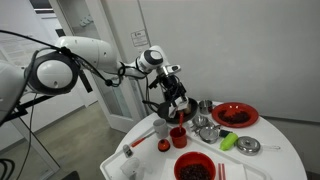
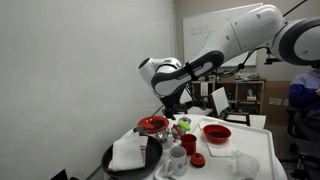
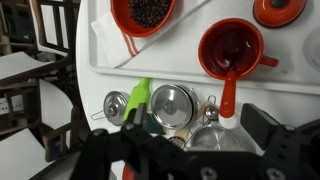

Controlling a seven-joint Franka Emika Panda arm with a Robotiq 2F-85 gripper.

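My gripper is open, its dark fingers spread apart at the bottom of the wrist view. A red mug stands on the white tray's edge, with a red-handled utensil leaning out of it. The utensil's red end points toward the gap between my fingers, with no grip on it visible. In exterior view 1, the gripper hangs just above and behind the red mug. Exterior view 2 shows the mug below the arm. The utensil's lower end is hidden inside the mug.
A red bowl of dark beans and a red lidded pot are on the tray. Metal pots and a green bottle crowd the table beside it. A black pan stands behind the mugs.
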